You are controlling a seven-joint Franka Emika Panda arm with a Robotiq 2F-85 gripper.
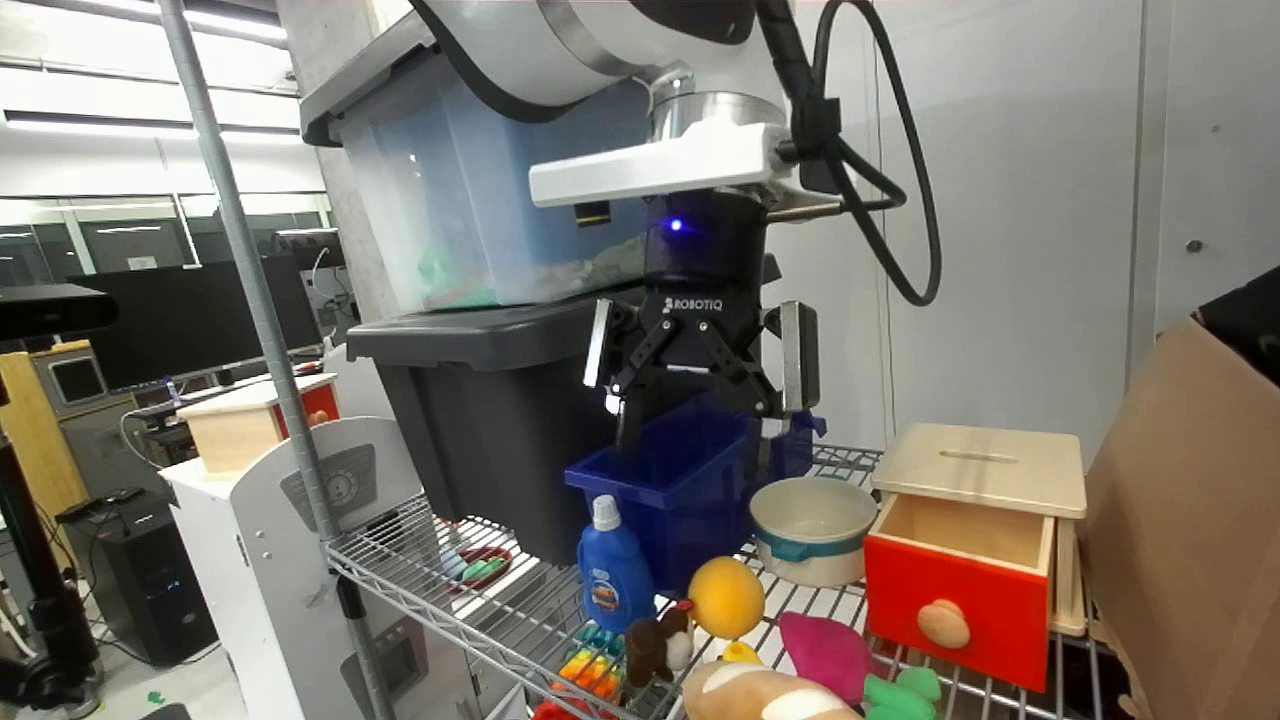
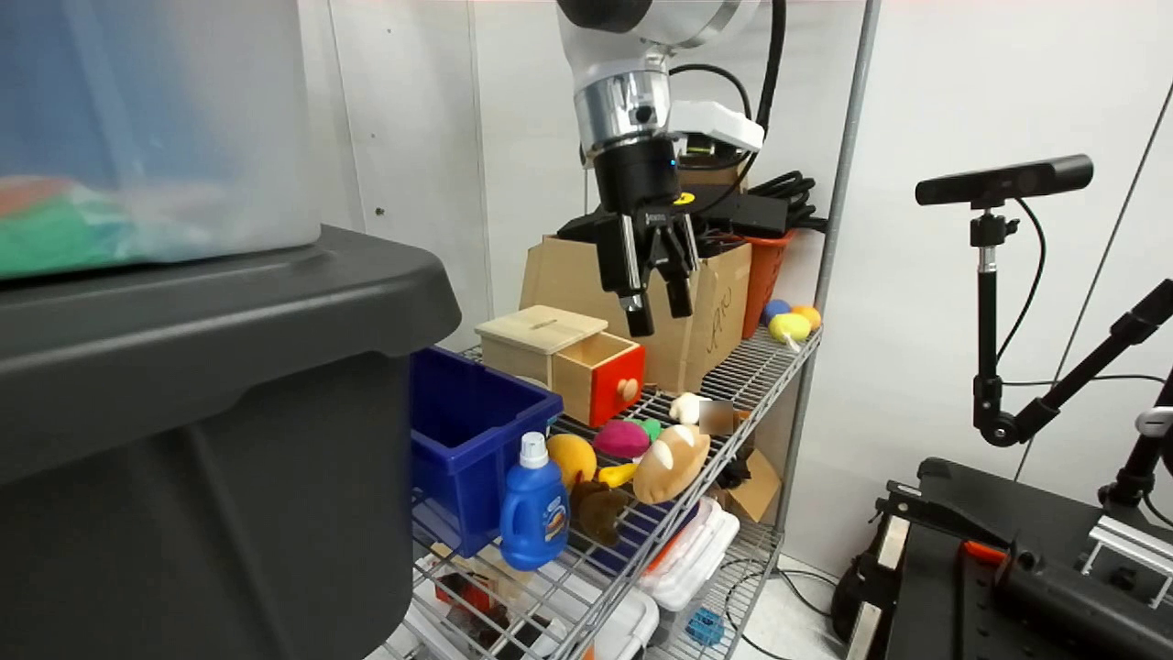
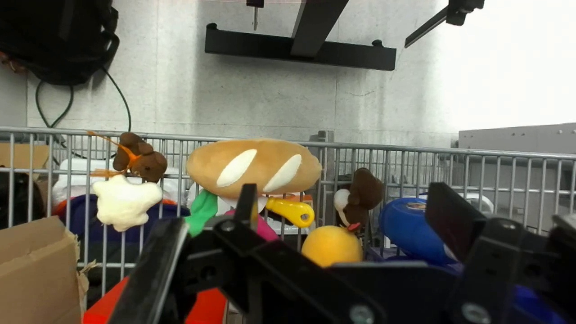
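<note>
My gripper (image 1: pixel 692 446) hangs above the wire shelf with its fingers spread, nothing between them. Exterior view 1 puts it in front of the blue bin (image 1: pixel 708 462), its fingertips overlapping the bin's outline. Beneath it on the shelf stand a blue detergent bottle (image 1: pixel 614 570) and an orange ball (image 1: pixel 726 598). A cream pot (image 1: pixel 813 528) with a teal band is beside the bin. The wooden box (image 1: pixel 978 468) has its red drawer (image 1: pixel 954 600) pulled out, empty as far as shows. A plush bread loaf (image 3: pixel 254 167) lies near the shelf's front edge.
A dark lidded tote (image 1: pixel 504 420) with a clear tub (image 1: pixel 480 180) on top walls off the left. A cardboard box (image 1: pixel 1200 516) bounds the right. Small plush toys, including a brown one (image 3: pixel 364 197) and a white one (image 3: pixel 125 200), crowd the front edge.
</note>
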